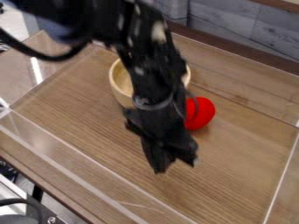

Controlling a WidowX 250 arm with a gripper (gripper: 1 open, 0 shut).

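Note:
My black gripper (156, 164) hangs low over the wooden table (70, 153) at the middle of the view, shut, with nothing seen between its fingers. Behind the arm is a tan bowl (121, 80), mostly hidden. A red round object (198, 112) lies just right of the arm, partly hidden by it.
The table's left front and right side are mostly clear. A dark cable (28, 208) lies at the lower left corner, and a raised wooden edge (268, 10) runs along the back.

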